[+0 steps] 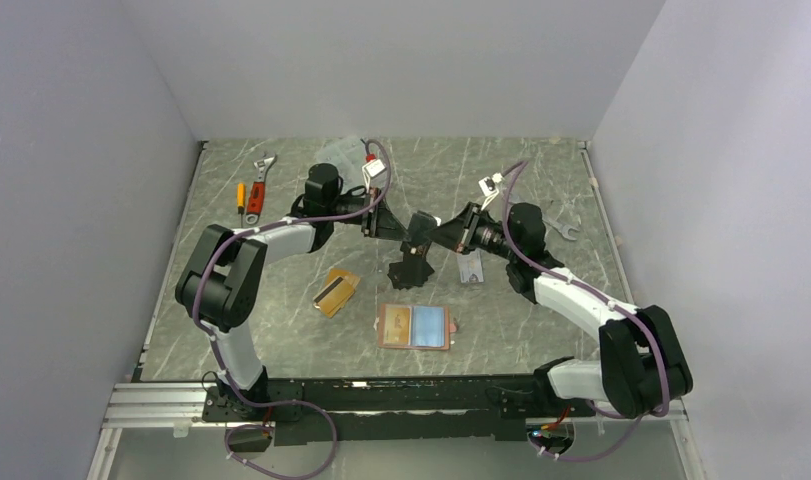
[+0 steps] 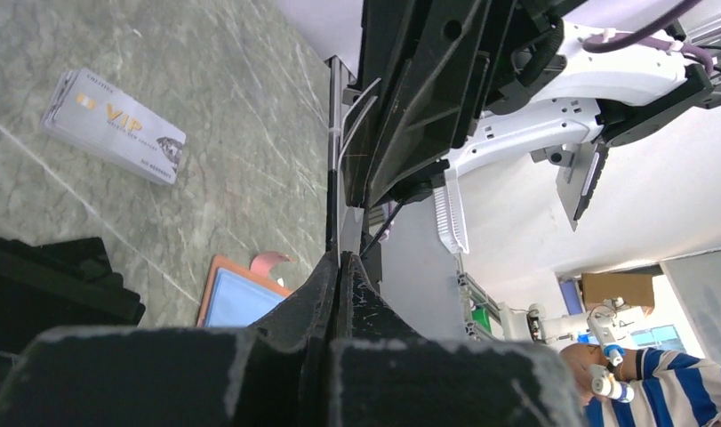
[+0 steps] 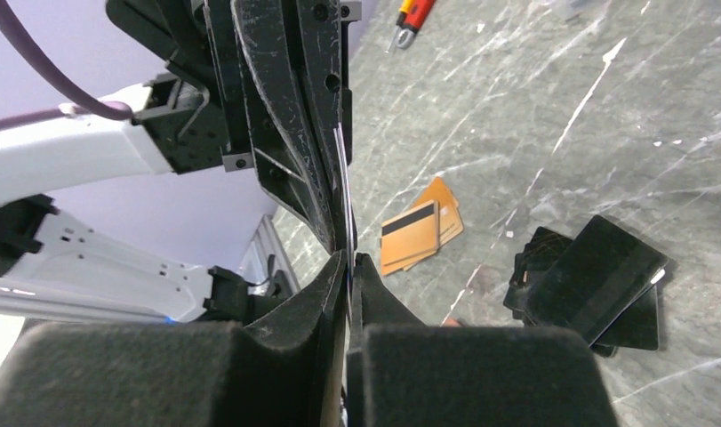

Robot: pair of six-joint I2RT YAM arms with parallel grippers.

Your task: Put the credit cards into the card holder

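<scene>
Between my two grippers, above the table, thin black cards (image 1: pixel 421 228) are held up, edge-on in both wrist views. Two thin card edges (image 2: pixel 362 111) stand slightly apart in the left wrist view. My left gripper is shut on a card at its lower end. Close against the card edges are the fingertips of my right gripper; whether they clamp cannot be told. More black cards (image 1: pixel 411 270) lie spread just below. The open brown card holder (image 1: pixel 448 347) has a gold left side and a light blue right side, near the front edge.
Gold cards (image 1: pixel 336 291) lie left of the holder, and silver VIP cards (image 1: pixel 470 267) lie under the right arm. A red wrench (image 1: pixel 256 195) and a yellow-handled tool (image 1: pixel 241 197) are far left; another wrench (image 1: pixel 563 229) lies right. The front right tabletop is clear.
</scene>
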